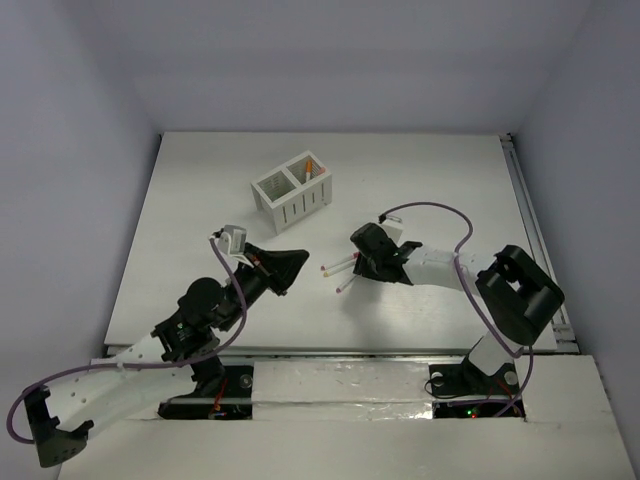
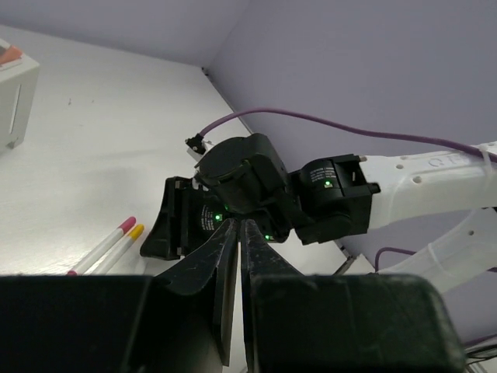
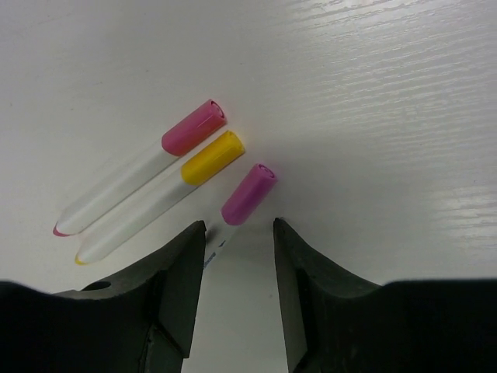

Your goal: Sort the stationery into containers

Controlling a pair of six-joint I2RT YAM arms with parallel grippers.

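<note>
Three capped markers lie side by side on the white table: a red-capped marker (image 3: 124,179), a yellow-capped marker (image 3: 155,202) and a pink-capped marker (image 3: 247,198). Over the pink-capped one, my right gripper is part open. Its left finger hides some of that marker's barrel, and the pink cap pokes out between and beyond the fingertips. To the left of the markers, my left gripper (image 1: 301,256) hangs shut with nothing showing between its fingers. Behind them stands the white two-compartment container (image 1: 297,210), with an orange marker (image 1: 308,168) in its right compartment.
Rails edge the table at the right (image 1: 540,240) and front. Grey walls enclose the back and sides. Bare table spreads to the left of the container and at the back right.
</note>
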